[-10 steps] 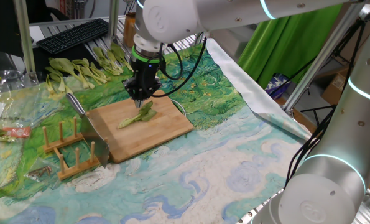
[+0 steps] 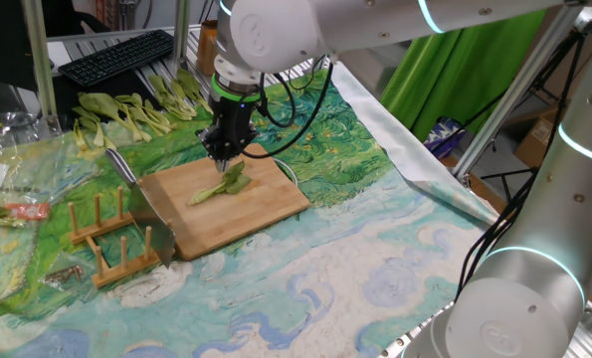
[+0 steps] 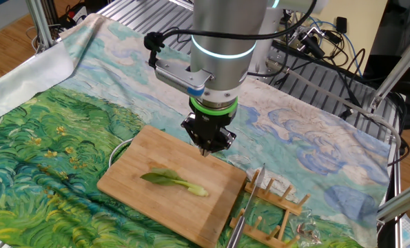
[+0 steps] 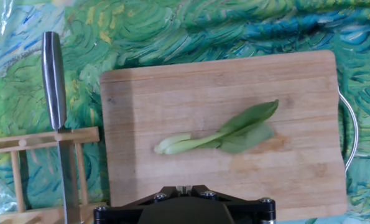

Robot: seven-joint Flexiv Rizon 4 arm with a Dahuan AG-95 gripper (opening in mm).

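Observation:
A leafy green vegetable with a pale stem [image 4: 191, 144] lies flat on the wooden cutting board [image 4: 172, 93], near its middle. My gripper is shut, its fingertips together with nothing visible between them. In exterior view 2 the gripper [image 3: 205, 153] hangs above the board, apart from the vegetable [image 3: 173, 179]. A knife [image 4: 54, 81] with a metal handle stands in the wooden peg rack [image 4: 88, 135] beside the board. Its blade [image 2: 154, 221] shows between rack and board in exterior view 1.
More leafy greens [image 2: 126, 111] lie at the back of the cloth-covered table, near a keyboard [image 2: 116, 58]. Clear plastic packaging [image 2: 17, 164] covers the left side. A metal handle loop [image 4: 352, 130] projects from the board's end. The cloth [image 2: 305, 268] in front is clear.
The upper arm and its cable have shifted very slightly. The gripper stays over the board, and the vegetable, knife and rack have not moved.

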